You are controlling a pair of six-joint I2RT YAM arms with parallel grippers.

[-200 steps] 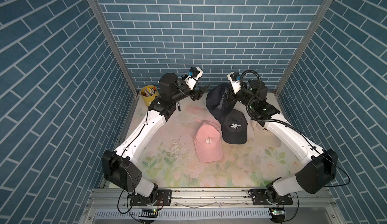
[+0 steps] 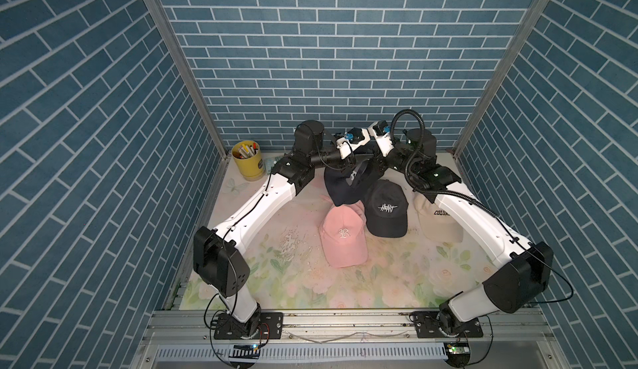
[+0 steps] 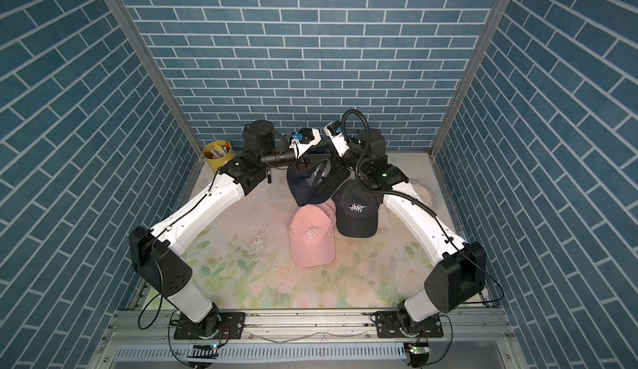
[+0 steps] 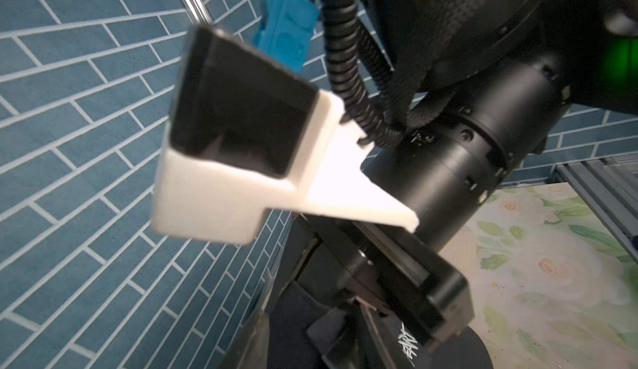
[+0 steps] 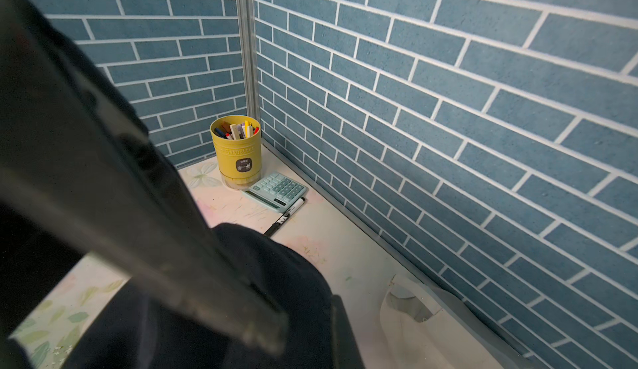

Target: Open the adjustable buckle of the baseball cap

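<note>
A navy baseball cap point(image 2: 343, 186) is at the back centre, tipped with its hollow side showing and a pale grey patch point(image 2: 357, 173) inside. Both arms reach over it from either side. In the right wrist view its dark cloth point(image 5: 265, 276) fills the space below and between the fingers, where my right gripper appears shut on it. My left gripper has its fingers point(image 4: 256, 342) spread apart, with dark cloth beyond the gap; whether they touch it I cannot tell. The buckle cannot be made out.
A pink cap point(image 2: 343, 236), a dark grey cap point(image 2: 387, 209) and a beige cap point(image 2: 442, 226) lie close in front and to the right. A yellow pen bucket point(image 2: 250, 163) stands back left, near a calculator point(image 5: 277, 191). The wrists almost meet above the navy cap.
My left arm has swung right, closing on the navy cap and the right wrist. The cap has shifted left and sits lower, while my right arm has moved slightly left.
</note>
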